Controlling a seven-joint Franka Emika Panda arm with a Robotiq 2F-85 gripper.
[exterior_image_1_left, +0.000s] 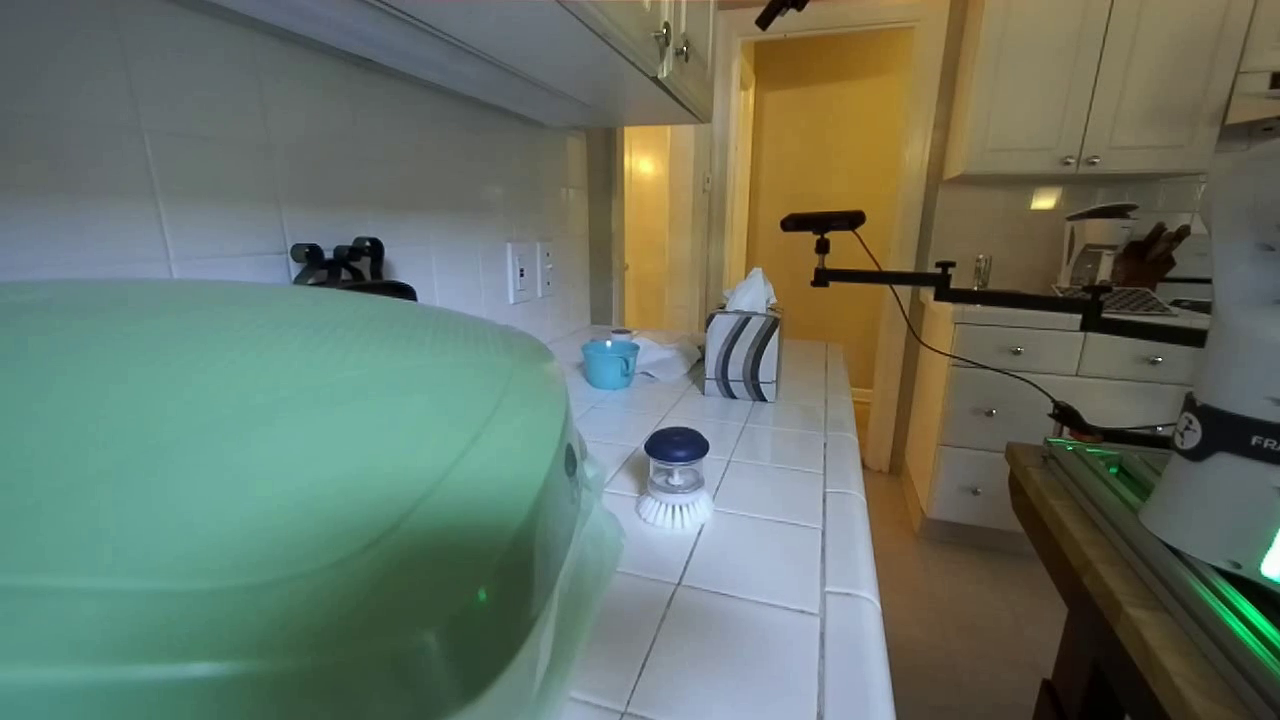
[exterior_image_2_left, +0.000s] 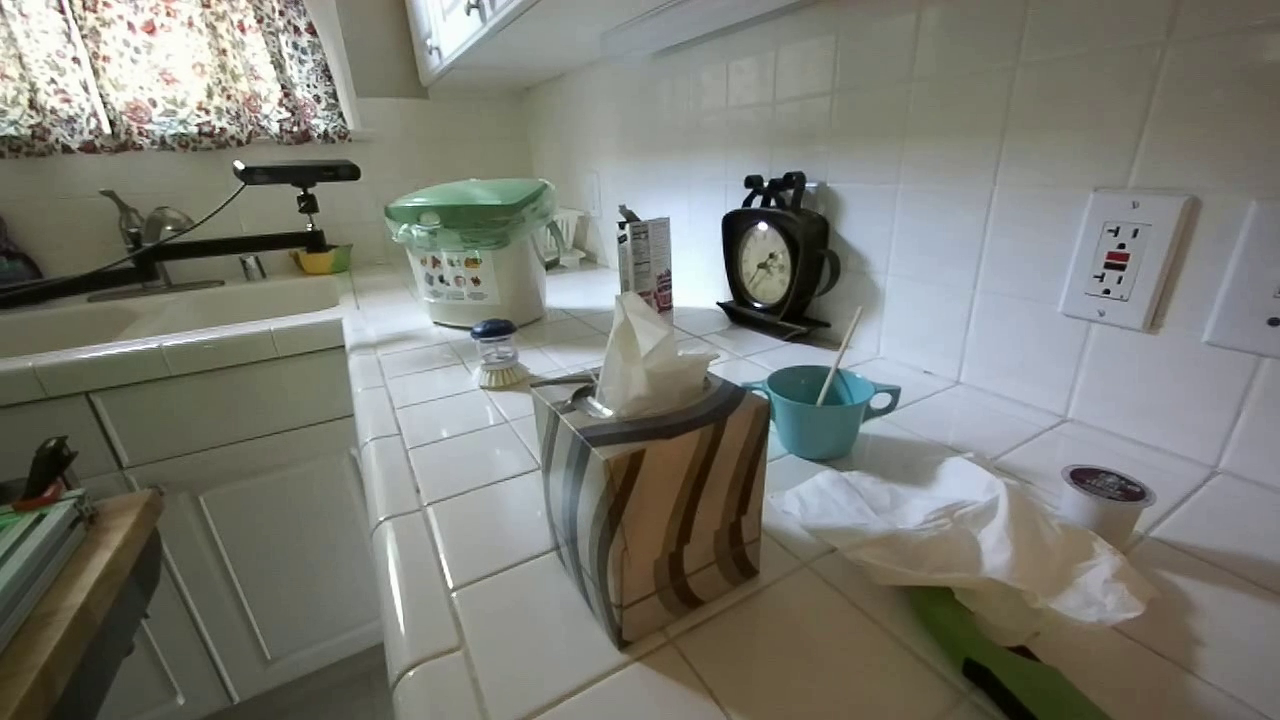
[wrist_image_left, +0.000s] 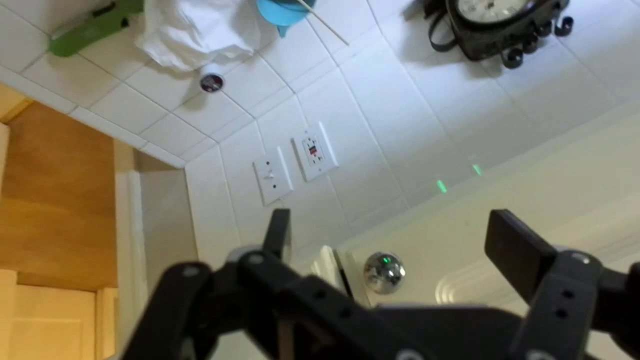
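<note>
In the wrist view my gripper is open, its black fingers wide apart with nothing between them. Beyond the gap lie the wall tiles and a shiny cabinet knob. On the counter stand a tissue box, a turquoise cup with a stick in it, and a dish brush with a dark blue top. A crumpled white cloth or paper partly covers a green-handled item. Beside it sits a small pod. My gripper is clear of all these objects.
A green-lidded bin occupies the far counter, near a box and a black clock. Cabinets overhang the counter. Bare tiles lie in front of the brush.
</note>
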